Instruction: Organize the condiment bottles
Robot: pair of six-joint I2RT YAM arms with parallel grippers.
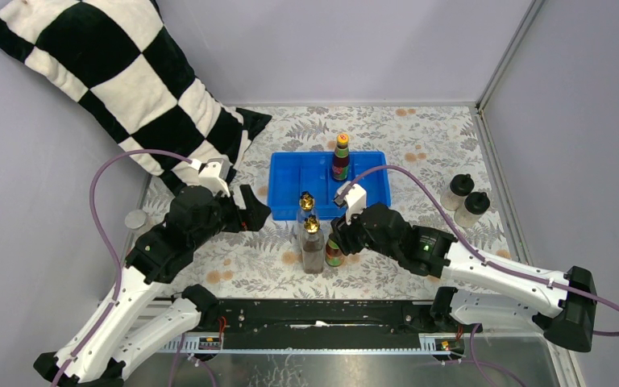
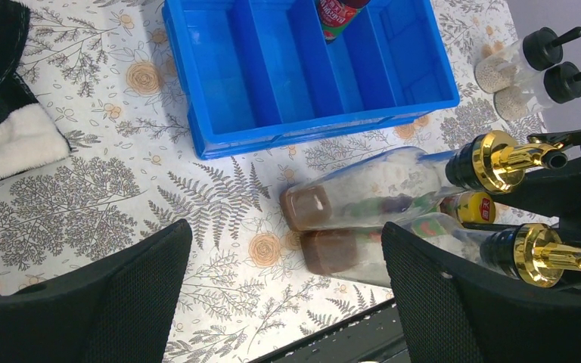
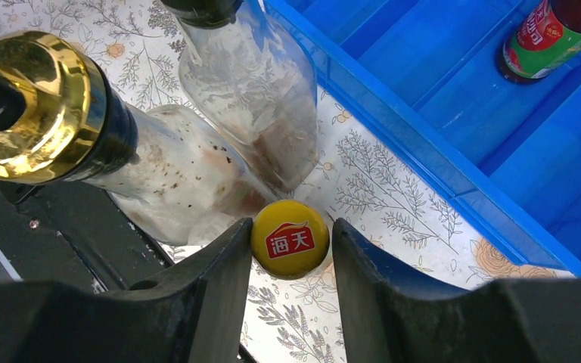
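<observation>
Two clear glass bottles with gold pourers, the rear one (image 1: 307,201) and the front one (image 1: 313,250), stand side by side before the blue tray (image 1: 276,181). Just right of them is a small sauce bottle (image 1: 334,256); its yellow cap (image 3: 290,239) sits between the fingers of my right gripper (image 1: 339,237), which is part open, a slight gap showing on one side. Another sauce bottle (image 1: 341,160) stands upright in the tray's middle compartment. Empty and wide open, my left gripper (image 1: 252,210) hovers left of the glass bottles.
At the right edge stand two black-topped shakers, one (image 1: 457,191) behind the other (image 1: 472,210). A white-lidded jar (image 1: 137,221) sits behind the left arm. A checkered cushion (image 1: 129,81) leans in the back left corner. The tray's left compartment is empty.
</observation>
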